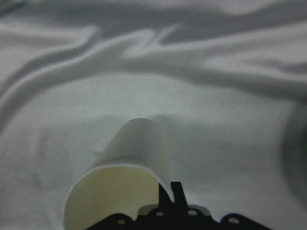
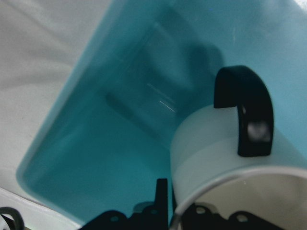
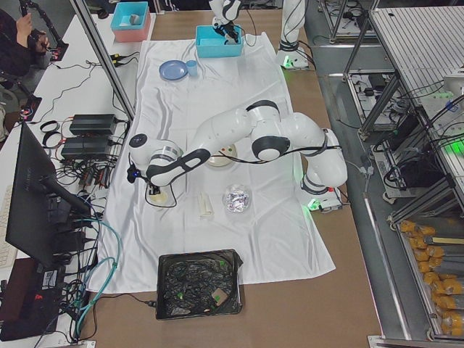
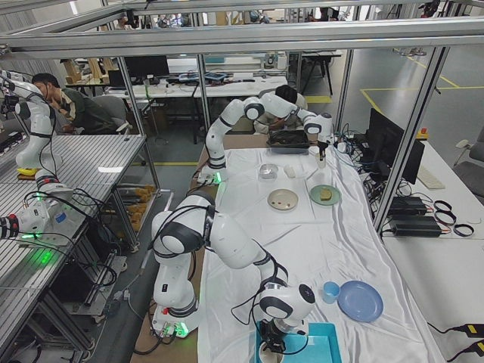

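Observation:
A pale cup (image 1: pixel 134 143) lies in the left wrist view with my left gripper shut on its rim, above the white cloth near the table's far end in the camera right view. My right gripper is shut on the rim of a white mug (image 2: pixel 206 139) with a black handle, which it holds over or inside a turquoise bin (image 2: pixel 72 153). Whether the mug touches the bin's floor cannot be told.
A blue plate (image 4: pixel 360 302), a blue cup (image 4: pixel 330 291), a beige plate (image 4: pixel 282 198), a green plate (image 4: pixel 324 189), a foil bowl (image 3: pixel 237 198) and a black tray (image 3: pixel 199 304) share the table. The cloth's middle has free room.

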